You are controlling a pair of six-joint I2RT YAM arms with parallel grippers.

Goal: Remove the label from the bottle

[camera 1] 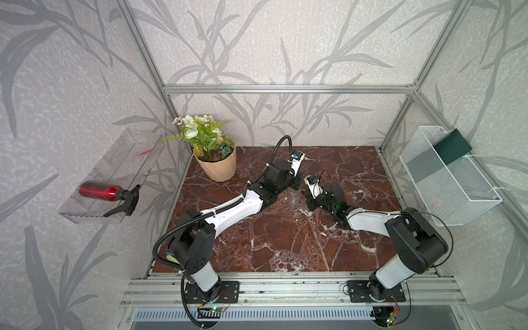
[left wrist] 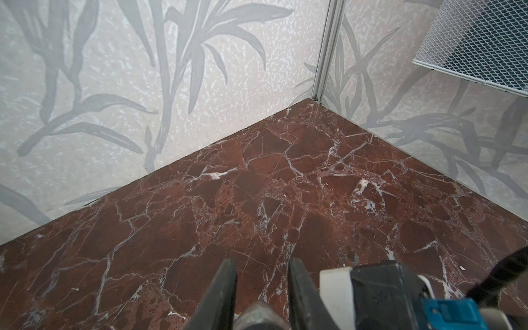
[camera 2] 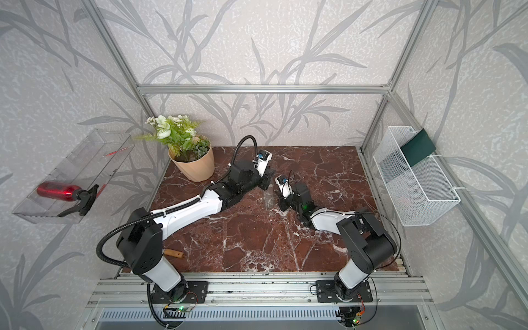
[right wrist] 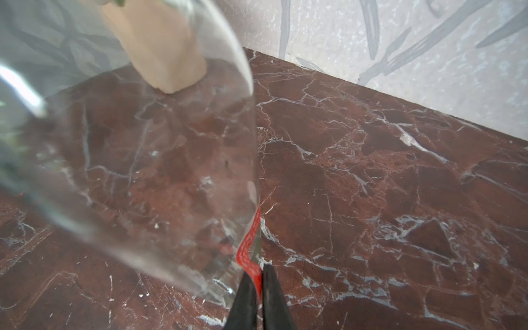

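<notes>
A clear bottle [camera 1: 294, 201] stands over the middle of the table, see-through and hard to make out from above. Its rounded top [left wrist: 260, 315] shows between the spread fingers of my left gripper, which is shut on it. Much of the right wrist view's left half is filled by the bottle's clear wall [right wrist: 165, 159]. Along its lower right edge a thin red strip of label [right wrist: 248, 250] reaches down to the tips of my right gripper. Those fingers stand very close together; whether they grip the strip cannot be told.
At the back left stands a potted plant [camera 1: 217, 162]. A clear tray [camera 1: 118, 159] with a red bottle [camera 1: 101, 190] hangs on the left wall, a white mesh basket [camera 1: 451, 181] on the right. The front middle of the table is bare.
</notes>
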